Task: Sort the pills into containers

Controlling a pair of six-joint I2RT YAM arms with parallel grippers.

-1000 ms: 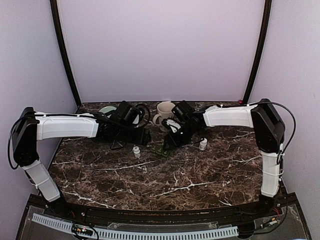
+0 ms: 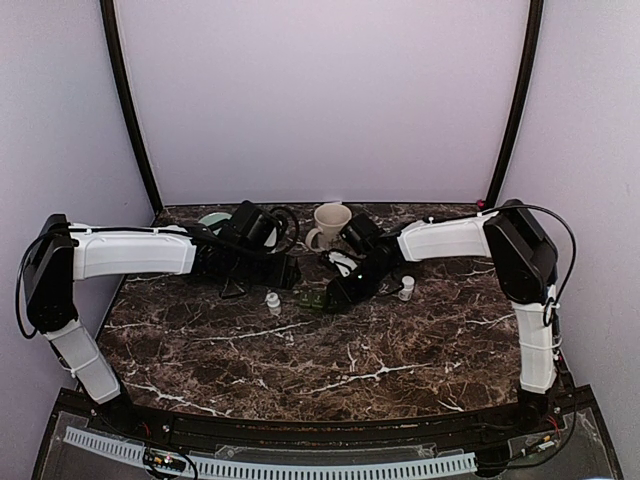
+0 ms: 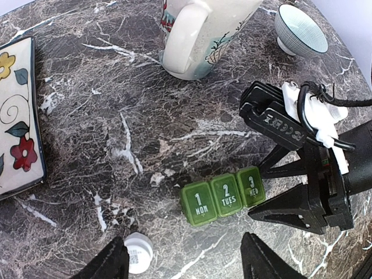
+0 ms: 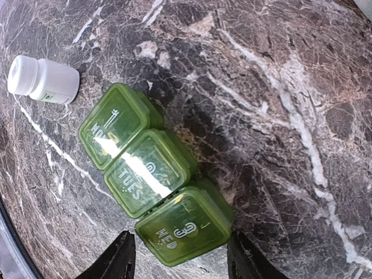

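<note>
A green pill box with three lidded compartments, MON (image 3: 198, 203), TUES (image 3: 226, 194) and WED (image 3: 250, 185), lies on the marble table with its lids down. My right gripper is open, its fingers on either side of the WED end; whether they touch it I cannot tell. Over the table to the left, my left gripper hangs open with nothing between its fingers. A white pill bottle (image 2: 273, 303) stands below it, left of the box. Another white bottle (image 2: 406, 288) is to the right. Loose pills cannot be made out.
A large mug (image 2: 331, 222) stands behind the box, with a pale bowl (image 3: 300, 30) farther back. A flower-patterned tile (image 3: 20, 116) lies at the left. The table's front half (image 2: 300, 370) is clear.
The right arm has shifted slightly left and forward, bringing its gripper lower over the box's right end. The pill box has turned a little and slid slightly left. The left arm stays still.
</note>
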